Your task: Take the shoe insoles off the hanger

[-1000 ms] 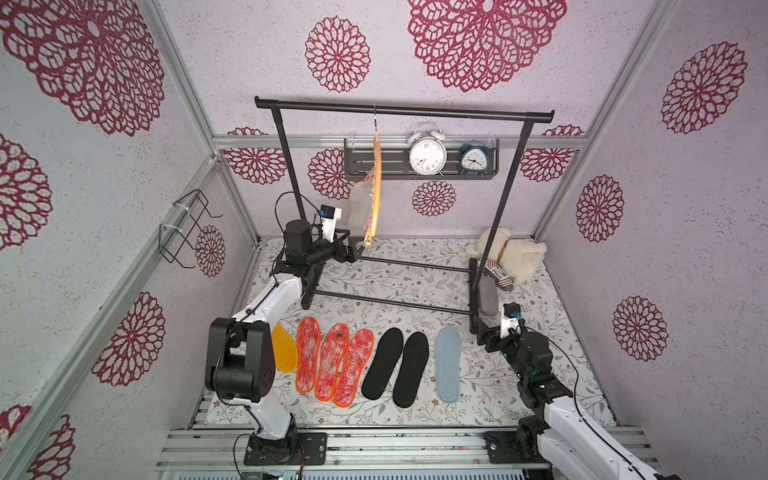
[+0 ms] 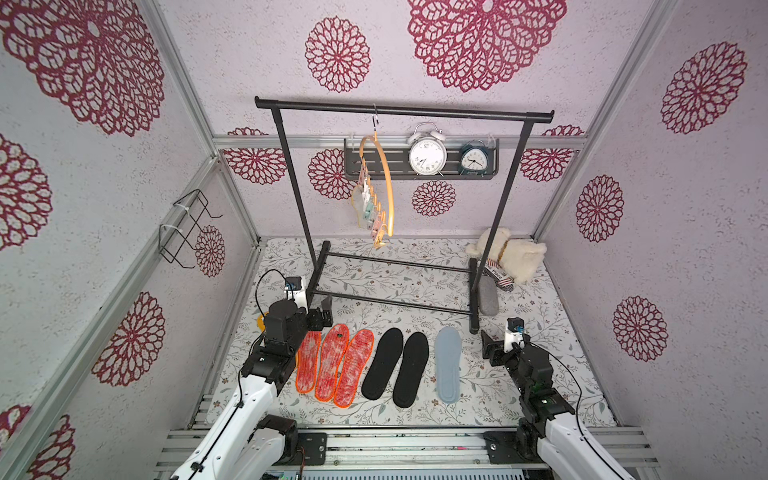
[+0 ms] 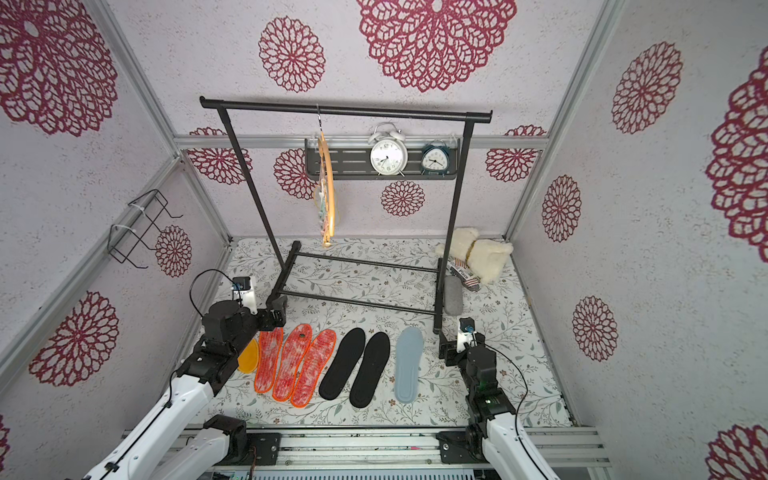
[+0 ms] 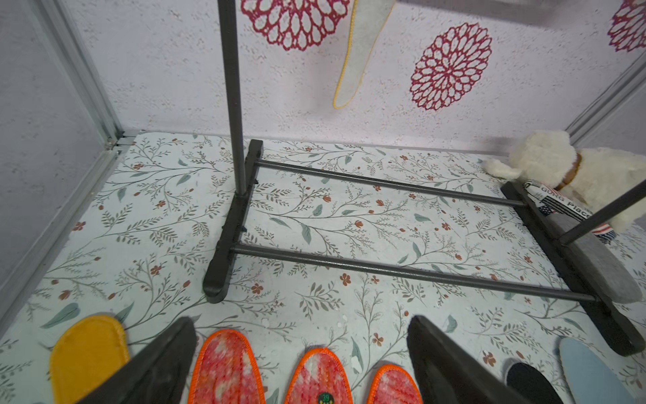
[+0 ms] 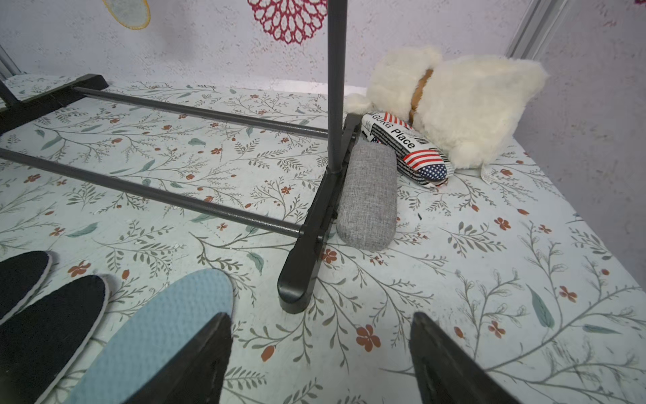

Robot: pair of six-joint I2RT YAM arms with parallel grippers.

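A wooden hanger (image 2: 388,192) hangs on the rack's top bar with small clips and a pale, yellow-edged insole (image 4: 360,50) on it, partly hidden in the top views. Three red insoles (image 2: 354,368), two black insoles (image 2: 411,368), a light blue insole (image 2: 448,364) and a yellow one (image 3: 248,356) lie along the front of the floor. My left gripper (image 2: 324,312) stands open, low above the red insoles' far ends, clearly below and in front of the hanger. My right gripper (image 2: 492,345) is open beside the blue insole, at the right.
The black rack (image 3: 368,304) stands behind the insoles. A white plush toy (image 5: 481,101), striped item (image 5: 407,148) and grey roll (image 5: 366,195) lie by its right foot. Two clocks (image 2: 427,156) sit on the back shelf. Bare floor shows inside the rack's base.
My left gripper has drawn back from the hanger, down and toward the front left. The hanger has swung and turned. My right gripper has moved slightly toward the front.
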